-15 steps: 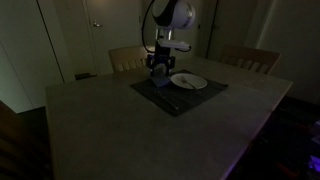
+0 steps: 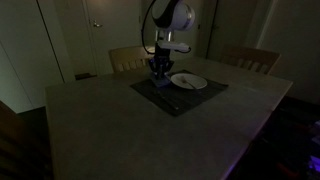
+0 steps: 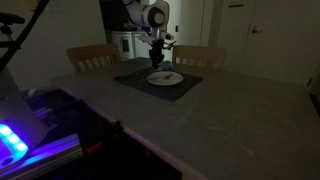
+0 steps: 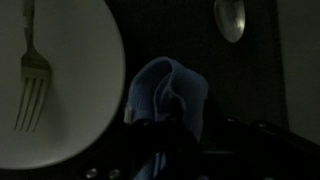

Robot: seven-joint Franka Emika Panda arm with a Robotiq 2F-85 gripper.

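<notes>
A blue cloth (image 4: 165, 92) stands bunched up at my gripper in the wrist view, with its folds rising between the dark fingers. The gripper is shut on it. Beside the cloth lies a white plate (image 4: 85, 75) with a fork (image 4: 34, 80) on it. On the cloth's other side a spoon (image 4: 230, 18) rests on the dark placemat (image 4: 255, 80). From exterior view 1, the gripper (image 2: 160, 74) is low over the placemat's far side, left of the plate (image 2: 188, 80). The fingertips are too dark to make out there.
The light table (image 2: 100, 125) has wide free room in front of the placemat and to its left. Wooden chairs (image 3: 92, 55) stand at the table's edges. A utensil (image 2: 172, 102) lies near the placemat's front edge.
Over the last second the gripper has come down slightly at the cloth beside the plate. The plate and placemat have not moved.
</notes>
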